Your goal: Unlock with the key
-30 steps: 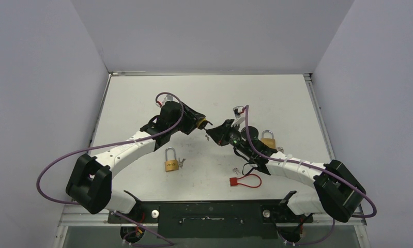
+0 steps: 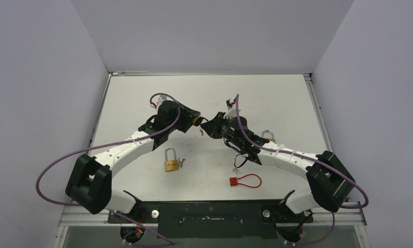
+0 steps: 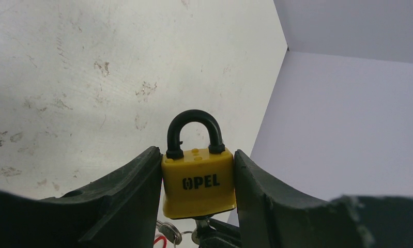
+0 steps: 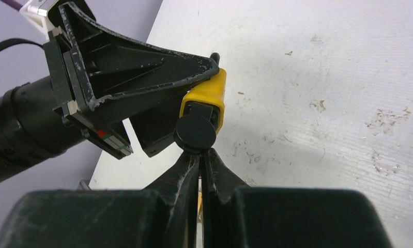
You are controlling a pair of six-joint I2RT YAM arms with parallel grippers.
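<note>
Held above the table is a yellow padlock [image 3: 198,187] marked OPEL, its black shackle [image 3: 195,114] pointing away from the right wrist camera. My left gripper [image 2: 196,119] is shut on its body, one finger [image 3: 137,199] on each side. Right at the lock's underside, my right gripper is shut on a key, whose metal [image 3: 202,224] shows just below the lock. A second key [image 3: 169,231] dangles beside it. Between the right fingertips and the lock, a round black piece [image 4: 195,133] hides the keyhole, so I cannot tell how deep the key sits.
A brass padlock [image 2: 171,165] with keys [image 2: 181,162] lies at the left, another brass padlock [image 2: 268,136] at the right. A red lock with a cable loop [image 2: 233,182] rests near the front. The back of the white table [image 2: 204,88] is clear.
Both arms have shifted slightly left; the right gripper has also moved a little toward the back and turned. The lock and the key stay gripped and close together.
</note>
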